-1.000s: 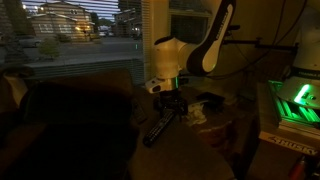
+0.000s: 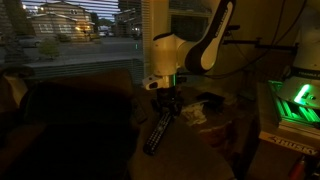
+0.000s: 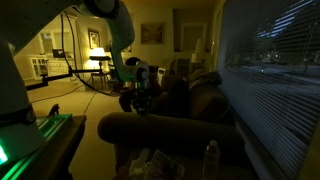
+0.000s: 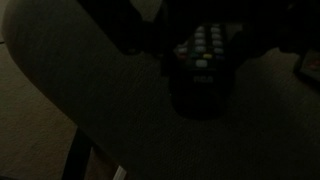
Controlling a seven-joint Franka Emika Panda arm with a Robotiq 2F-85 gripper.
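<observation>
A dark remote control (image 2: 158, 133) with pale buttons slants down from my gripper (image 2: 168, 108), over the dark couch arm in exterior view 1. In the wrist view the button end of the remote (image 4: 205, 48) shows between the dark fingers, and the gripper is shut on it. Whether its lower end touches the fabric is too dark to tell. Exterior view 2 has the arm reaching in from the left foreground, with the gripper just above the near couch arm.
Cluttered light objects (image 2: 205, 108) lie just right of the gripper. A box with a green-lit device (image 2: 300, 105) stands at the right. Window blinds (image 2: 90, 70) rise behind. A clear bottle (image 3: 211, 160) stands near the front in exterior view 2.
The remote hangs steeper than a second ago, its lower end slightly further down. The gripper has stayed nearly in place and still holds it.
</observation>
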